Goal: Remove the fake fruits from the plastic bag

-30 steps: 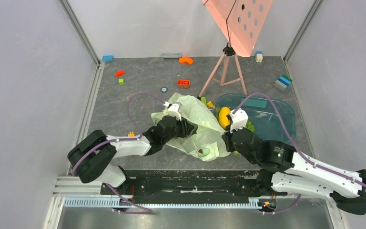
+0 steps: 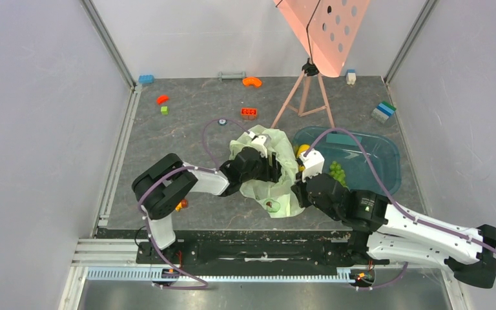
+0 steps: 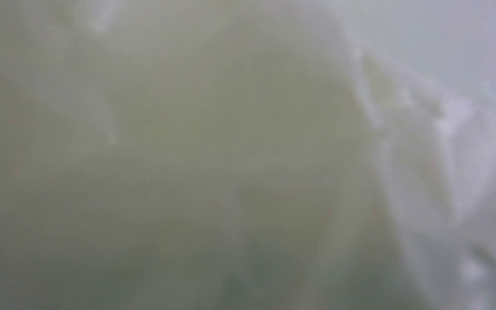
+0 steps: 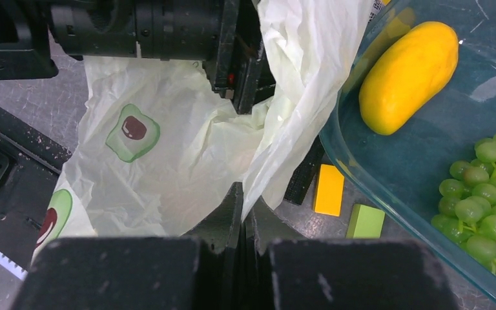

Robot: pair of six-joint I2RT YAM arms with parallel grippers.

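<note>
The pale green plastic bag [image 2: 274, 200] lies crumpled in the middle, with avocado prints. My left gripper [image 2: 271, 166] reaches down into it, open; bag film fills the blurred left wrist view, so any fruit inside is hidden. My right gripper is shut at the bag's right side, against a gathered white fold of film. In the teal bin [image 4: 484, 103] beside the bag lie a yellow mango [image 4: 407, 77] and green grapes [image 4: 484, 213].
Yellow [image 4: 328, 190] and green blocks [image 4: 365, 223] lie between bag and bin. A pink tripod stand [image 2: 303, 103] rises behind. Small toys are scattered at the back; the left floor is fairly clear.
My left gripper has moved rightward, deeper into the bag, and the bag's left part has shifted right. My right gripper has moved slightly left toward the front of the bag.
</note>
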